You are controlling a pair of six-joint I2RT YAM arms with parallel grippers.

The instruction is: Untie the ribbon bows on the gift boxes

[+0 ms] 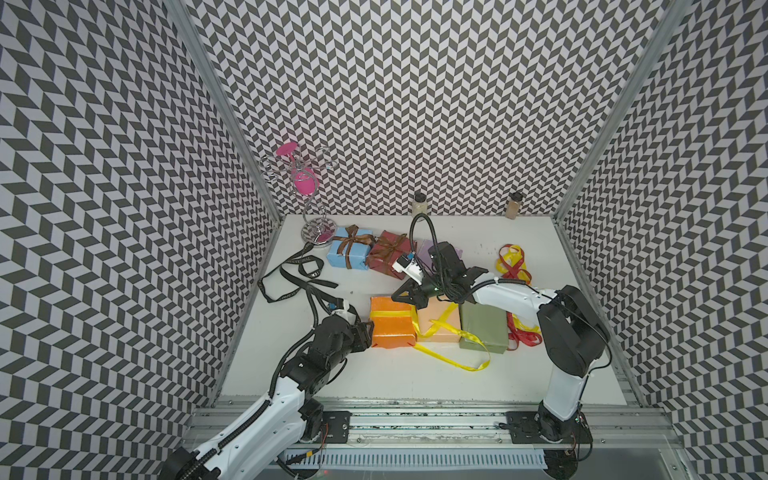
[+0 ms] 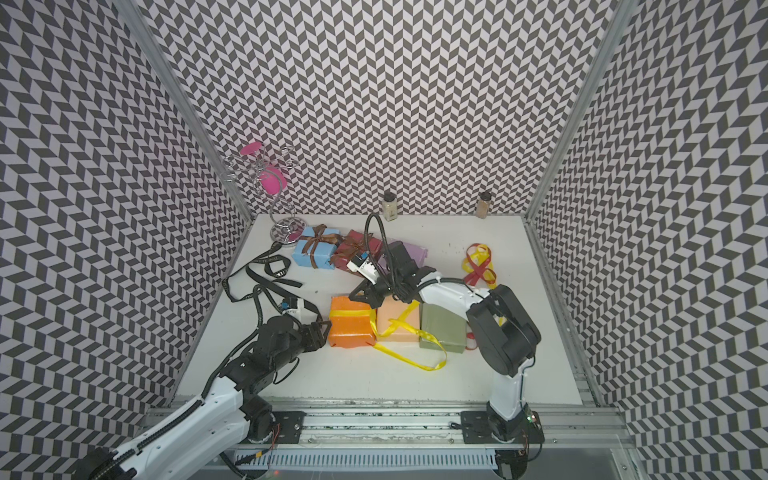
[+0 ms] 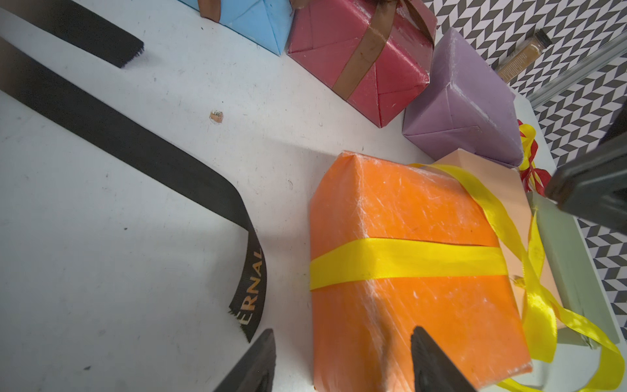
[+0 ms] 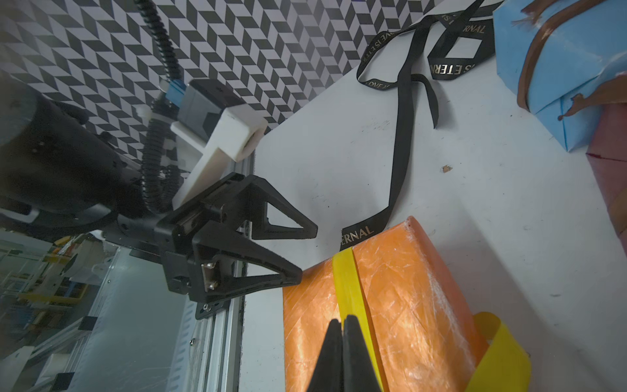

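The orange gift box point(image 3: 424, 320) stands front centre. A yellow ribbon point(image 3: 418, 258) lies flat across its top and left side. Loose yellow lengths trail off its right side, over the peach box point(image 1: 436, 316) and onto the table. My right gripper is over the orange box, fingertips together and empty; the yellow band passes outside them. At the box's left end, my left gripper has its fingers apart, with nothing gripped. Brown bows sit on the blue box point(image 1: 349, 249) and the dark red box point(image 3: 365, 45) behind.
A green box point(image 1: 484, 328) adjoins the peach one, and a purple box point(image 3: 460, 104) stands behind. Loose red and yellow ribbons point(image 2: 478, 264) lie at right, a black ribbon point(image 3: 150, 143) at left. A wire stand point(image 1: 318, 232) occupies the back left corner. The front table strip is clear.
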